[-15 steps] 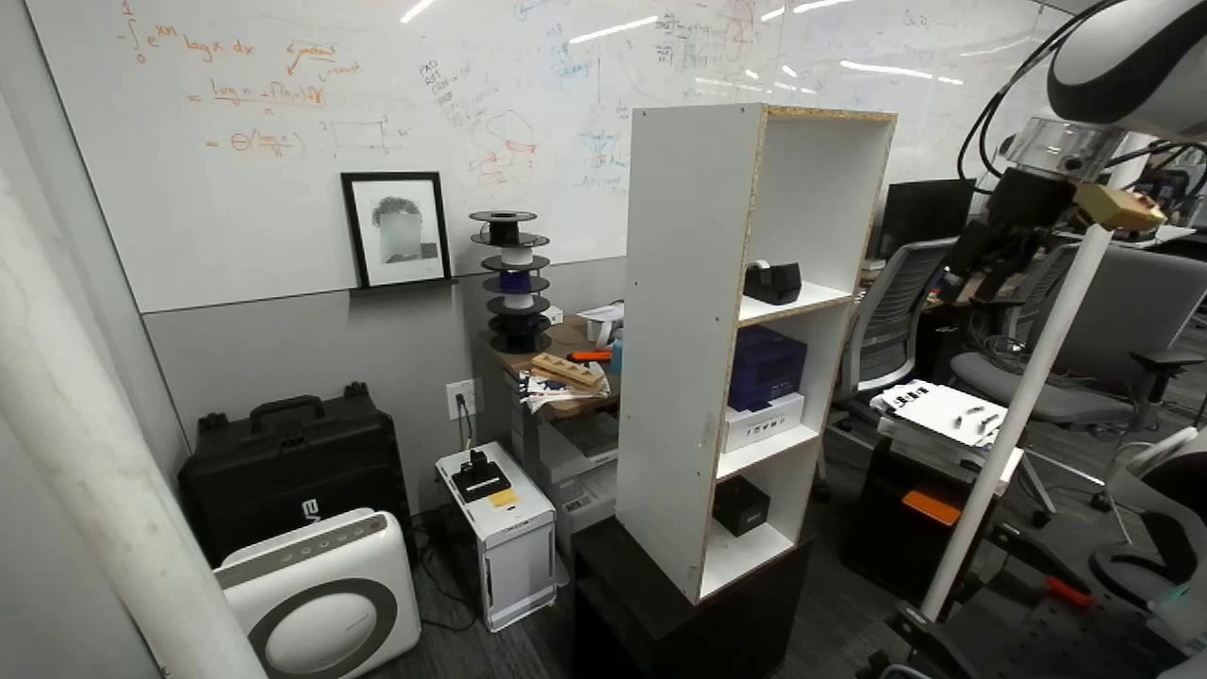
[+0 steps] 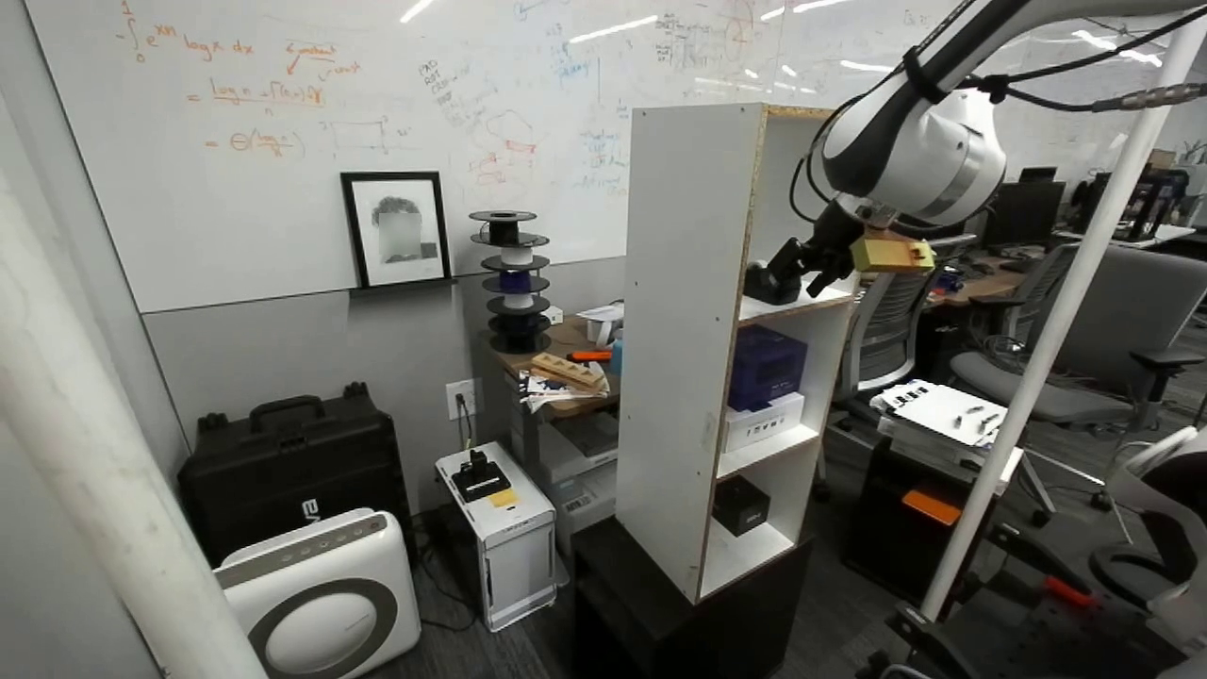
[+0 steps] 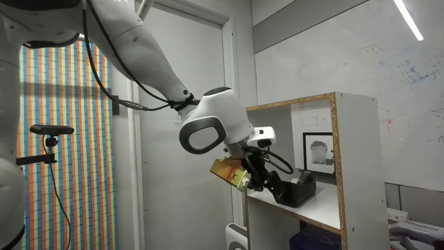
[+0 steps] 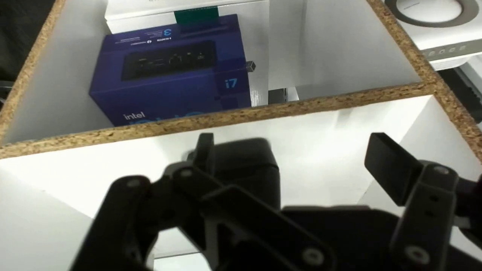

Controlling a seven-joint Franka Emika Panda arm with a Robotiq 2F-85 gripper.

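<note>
A black tape dispenser (image 2: 772, 288) sits on the top shelf of the white bookcase, near its front edge. In exterior view 2 the dispenser (image 3: 306, 189) is partly covered by my gripper (image 3: 278, 192), which has come to the shelf's open side. The wrist view has my gripper open, its two fingers wide apart. There the dispenser (image 4: 253, 151) appears beside the left-hand finger, with bare shelf showing toward the right-hand one. Whether a finger touches the dispenser, I cannot tell.
The bookcase (image 2: 685, 339) has chipboard front edges and side walls close to the gripper. Below, the middle shelf holds a dark blue box (image 4: 171, 72) on a white box (image 2: 764, 422). A small black box (image 2: 741, 505) stands on the bottom shelf.
The arm has swung left in exterior view 1, from beyond the bookcase's right side to the top compartment. The gripper is now at the dispenser, which appears to be in the same place.
</note>
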